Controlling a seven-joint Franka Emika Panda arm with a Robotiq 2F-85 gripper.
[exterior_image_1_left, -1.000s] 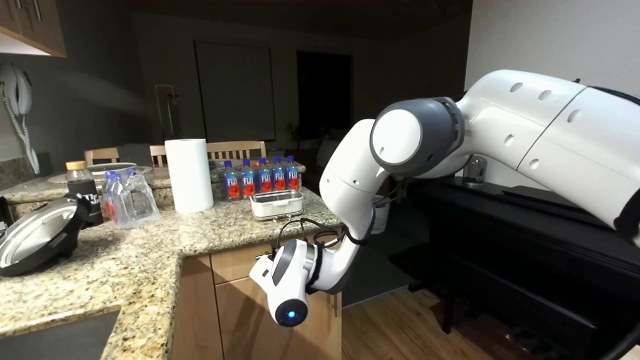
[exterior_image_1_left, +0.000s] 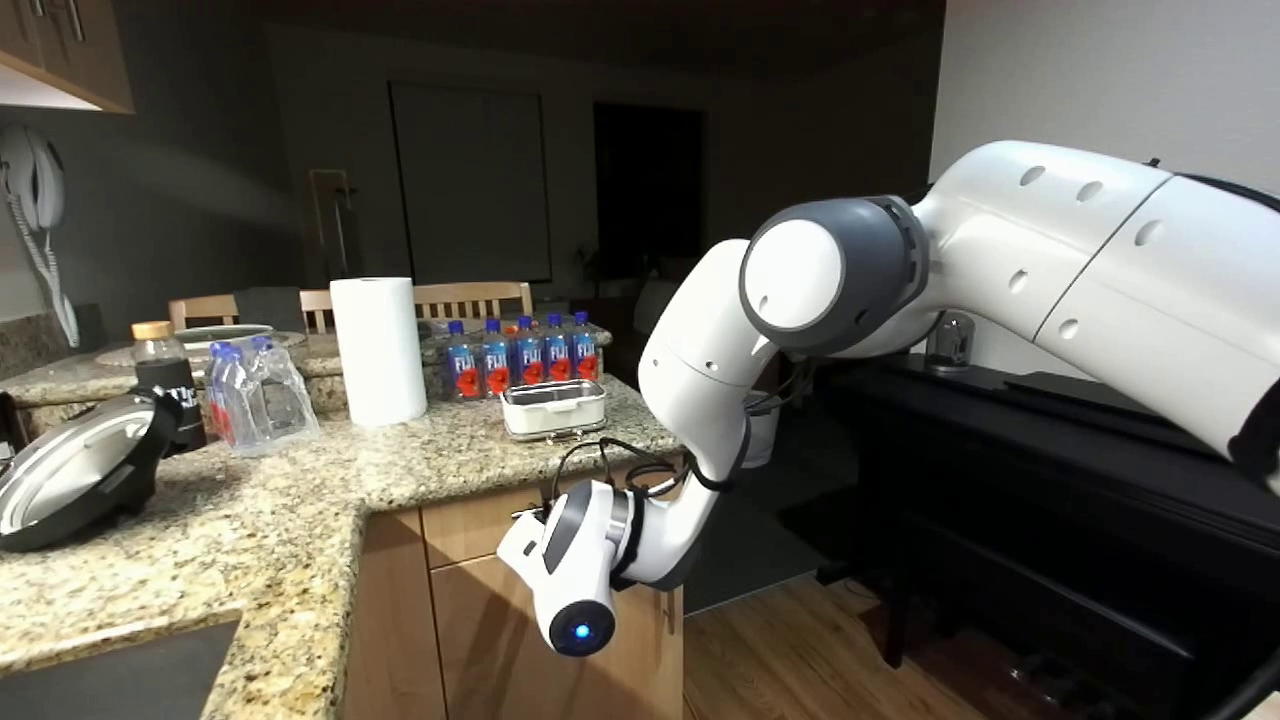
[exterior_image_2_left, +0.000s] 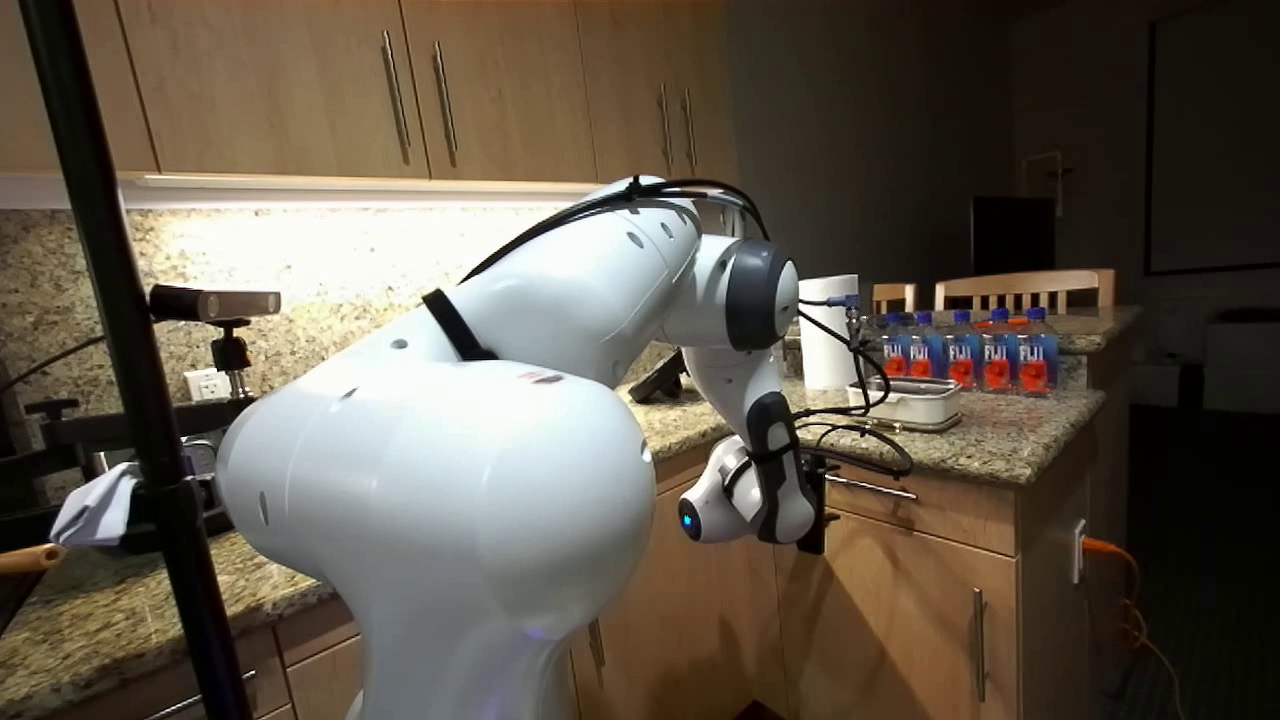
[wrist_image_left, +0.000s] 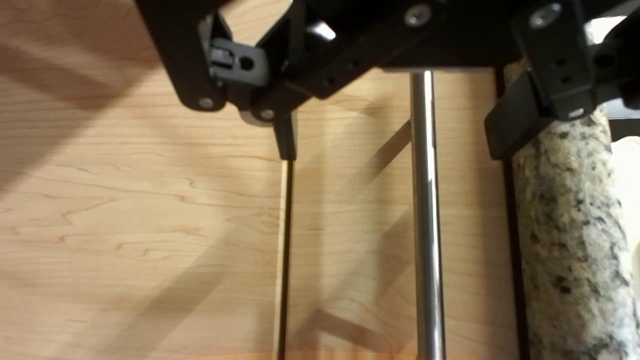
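Observation:
In the wrist view my gripper is open, its two black fingers (wrist_image_left: 519, 123) spread wide. A metal bar handle (wrist_image_left: 427, 240) on the wooden drawer front (wrist_image_left: 360, 240) runs through the space between them; whether the fingers reach around it or stop short I cannot tell. One finger lies over the gap below the drawer, the other by the counter edge. The second exterior view shows the same drawer handle (exterior_image_2_left: 872, 487) just right of the gripper (exterior_image_2_left: 822, 510). From the first exterior view the fingers are hidden behind the hand.
The granite countertop (exterior_image_1_left: 480, 462) overhangs the drawer. On it stand a white container (exterior_image_1_left: 554, 410), a paper towel roll (exterior_image_1_left: 379, 352) and several water bottles (exterior_image_1_left: 495, 360). Below the drawer is a cabinet door (exterior_image_2_left: 900, 612) with an upright handle (exterior_image_2_left: 978, 644).
Compared with a second ago, the hand sits almost exactly where it was, perhaps a touch lower. Nothing on the counter has moved.

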